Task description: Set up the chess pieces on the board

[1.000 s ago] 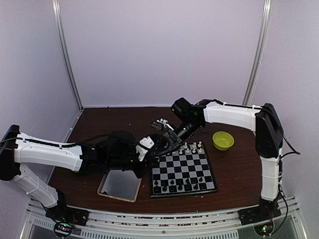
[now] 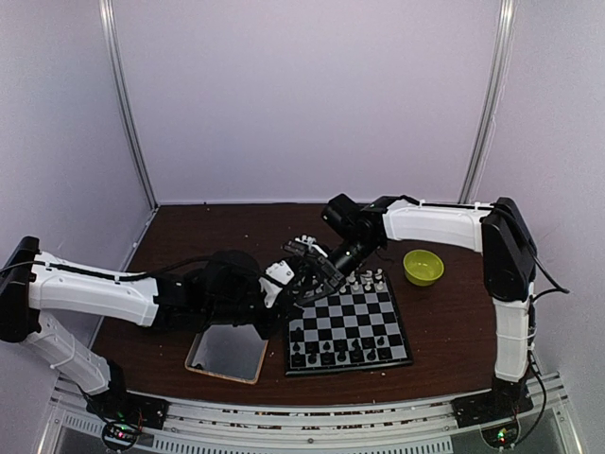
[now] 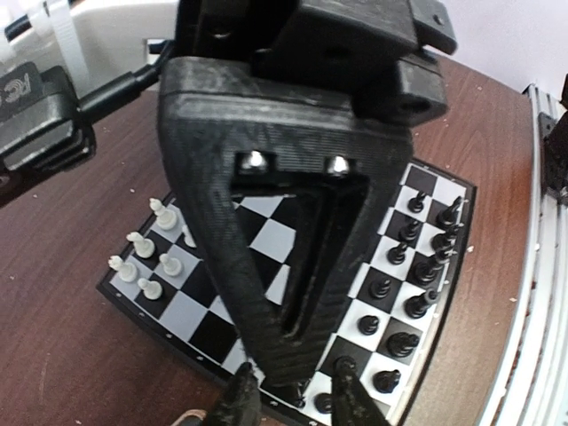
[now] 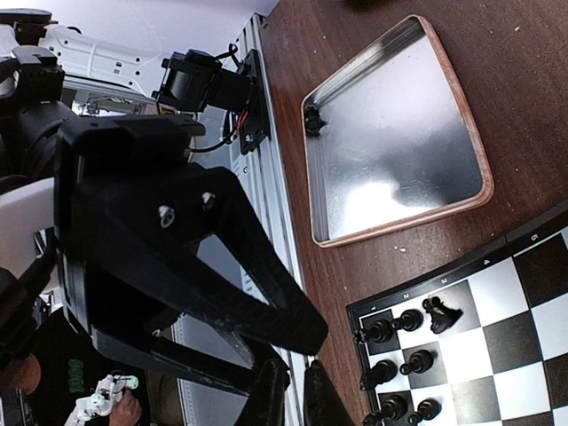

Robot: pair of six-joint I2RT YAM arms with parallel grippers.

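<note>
Over the board's left part, the two grippers meet tip to tip. Part open, my left gripper has its fingertips spread on either side of the right gripper's tips. My right gripper is nearly closed on something small and dark, apparently a chess piece, mostly hidden by the fingers. Black pieces stand in rows along the near side. Several white pieces stand at the opposite side; the grippers and arms cover part of the board there.
Left of the board lies a metal tray with a black piece in its corner. A green bowl sits to the right of the board. The board's middle squares look empty.
My right gripper has come slightly down to the left gripper's tips over the last second. The left arm has hardly moved, and the pieces on the board look unchanged.
</note>
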